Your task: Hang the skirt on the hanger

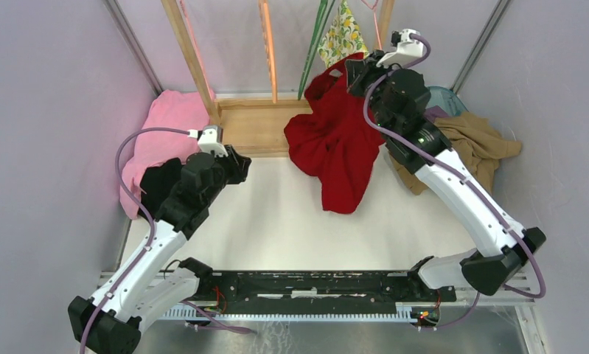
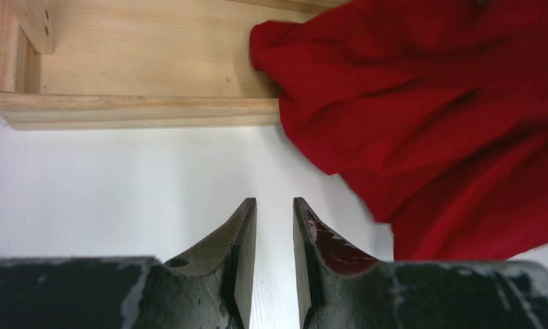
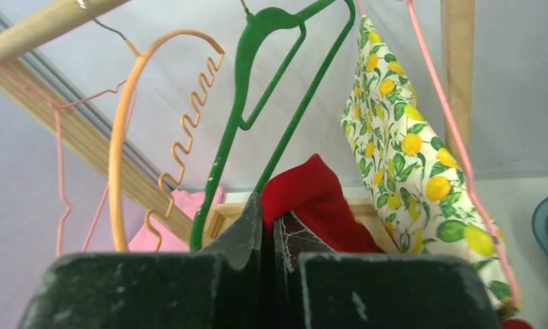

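The red skirt (image 1: 343, 140) hangs in folds at the back centre, over the edge of the wooden frame base. My right gripper (image 1: 355, 74) is shut on its upper part; in the right wrist view red cloth (image 3: 305, 185) shows between and beyond the fingertips. Any hanger inside the skirt is hidden now. Well to the left, my left gripper (image 1: 245, 167) stands partly open over the white table, nothing between its fingers. It is clear of the skirt (image 2: 408, 123).
A green hanger (image 3: 223, 140), an orange hanger (image 3: 116, 151) and a lemon-print cloth (image 3: 411, 144) hang from the rack. Pink cloth (image 1: 175, 118) and black cloth (image 1: 158, 188) lie left, brown cloth (image 1: 483, 144) right. The table's (image 1: 276, 228) front middle is clear.
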